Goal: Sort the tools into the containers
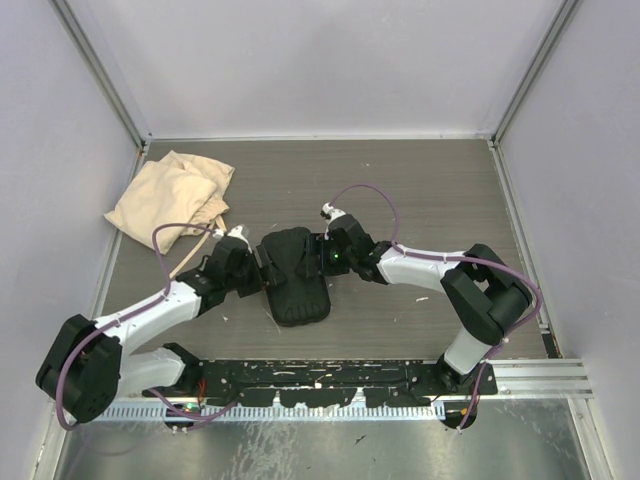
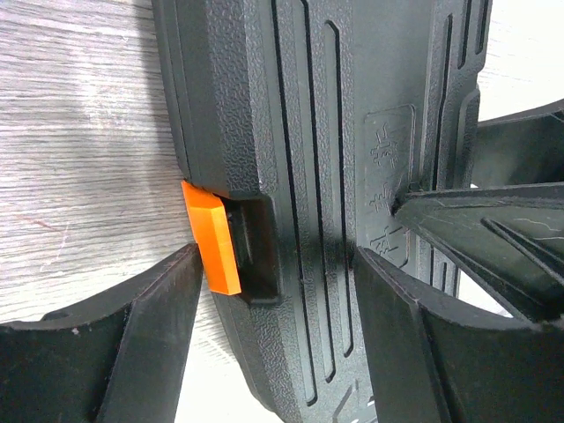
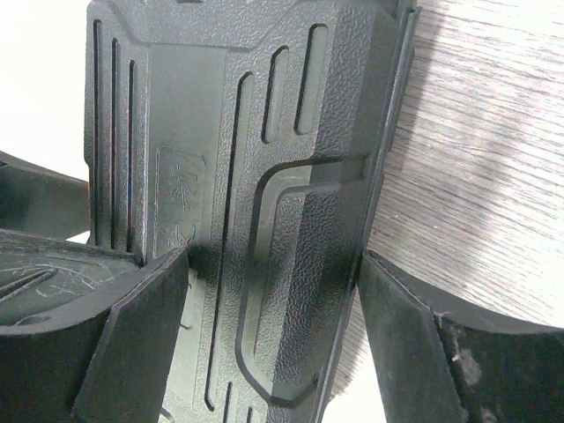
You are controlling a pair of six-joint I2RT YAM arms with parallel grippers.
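A closed black case (image 1: 298, 300) with ribbed faces lies mid-table between my two grippers. In the left wrist view, an orange latch (image 2: 211, 238) tilts out of a recess in the case's side. My left gripper has its fingers apart across that edge, one by the latch and one over the top face; whether they touch is unclear. My right gripper straddles the opposite edge of the case, its fingers spread, one over the top face and one beyond the rim. Whatever is inside the case is hidden.
A beige cloth bag (image 1: 170, 190) with a strap lies at the back left. Bare tabletop (image 1: 420, 185) stretches across the back and right. Both grippers stand close together over the case.
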